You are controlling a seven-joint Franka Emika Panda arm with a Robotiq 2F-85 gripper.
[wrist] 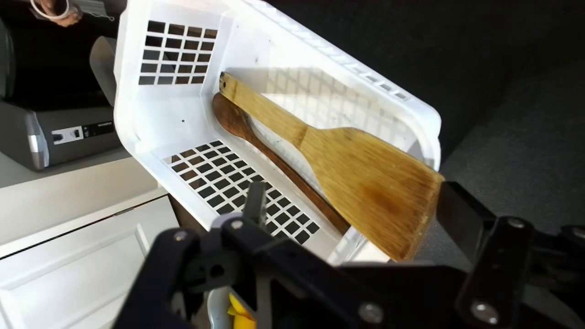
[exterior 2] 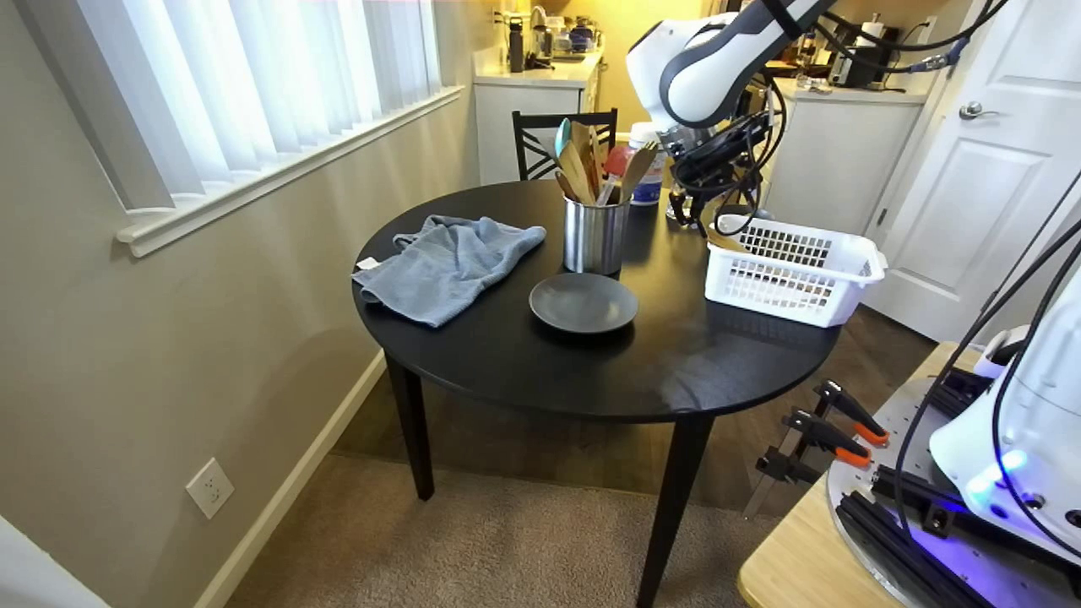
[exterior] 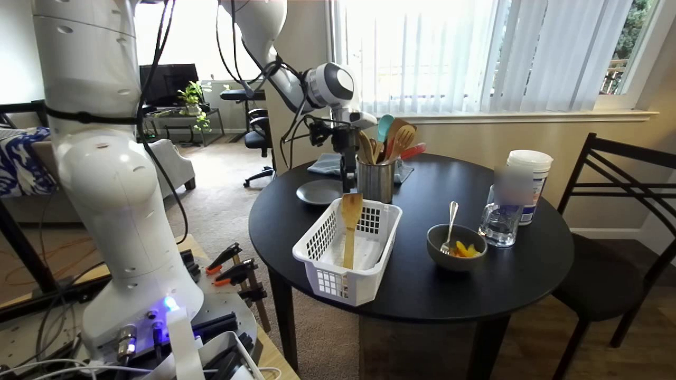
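A wooden spatula (wrist: 373, 186) leans in the white basket (exterior: 371, 278), its blade raised over the end rim and its handle reaching down to the floor. Beside it lies a darker wooden spoon (wrist: 263, 145), partly hidden under the blade in the wrist view. My gripper is open at the blade end, one finger (wrist: 460, 219) close to the blade's edge and the other over the basket's side. Whether either finger touches the wood, I cannot tell. Exterior view 1 has the gripper just behind the spatula's tip, pointing down.
A steel holder (exterior: 376, 182) full of utensils stands close behind the gripper. Near it are a grey plate (exterior 2: 583, 303) and a blue cloth (exterior 2: 451, 265). A bowl (exterior: 456, 256) with a fork, a glass mug (exterior: 500, 225) and a white tub (exterior: 531, 161) occupy the table's right side.
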